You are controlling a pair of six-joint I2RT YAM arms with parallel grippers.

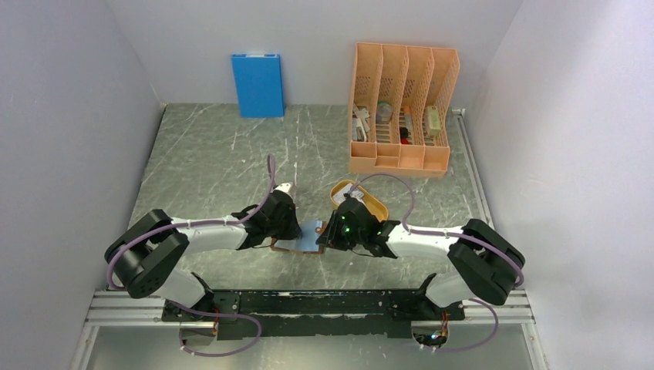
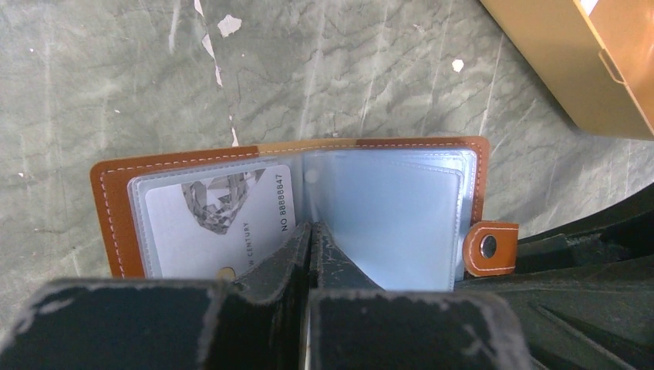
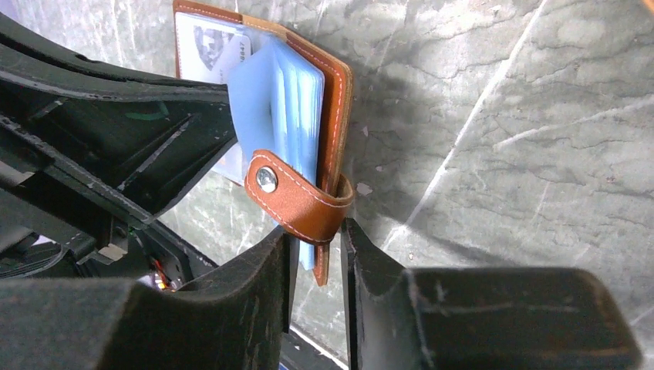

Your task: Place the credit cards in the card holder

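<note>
The brown card holder [image 2: 116, 216] lies open near the front middle of the table, with clear sleeves [image 2: 385, 200] and a white card [image 2: 216, 231] printed with a diamond in the left one. My left gripper is closed down on its middle, between the two halves. My right gripper is at the holder's right edge by the snap strap [image 3: 297, 196], its fingers partly apart around the strap's lower end; whether they grip it is unclear. In the top view both grippers [image 1: 297, 231] partly hide the holder.
A yellow container [image 1: 370, 202] with white items stands just behind the right gripper. An orange divided organiser [image 1: 399, 158] holds assorted items at the back right; a blue box [image 1: 257, 85] leans at the back left. The table's left and rear middle are otherwise clear.
</note>
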